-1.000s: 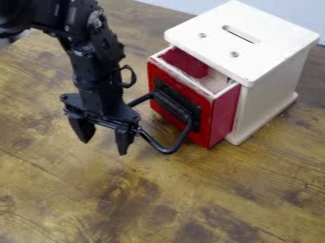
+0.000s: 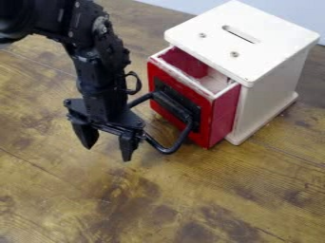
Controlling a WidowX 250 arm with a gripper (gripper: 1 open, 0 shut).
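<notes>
My black gripper (image 2: 108,140) hangs low over the wooden floor, left of a white box (image 2: 264,90), its two fingers apart with nothing visible between them. The box has a red-fronted drawer (image 2: 216,123) pulled partly out, with a pink-red interior showing at the top. A black handle arches from the drawer's red front panel down toward the gripper's right side, and partly hides that panel.
The wooden floor (image 2: 152,199) is clear in the foreground and to the left. The white box has a slot and screws on its top. A pale wall edge runs along the back.
The arm and gripper have shifted very slightly. The box and drawer look the same.
</notes>
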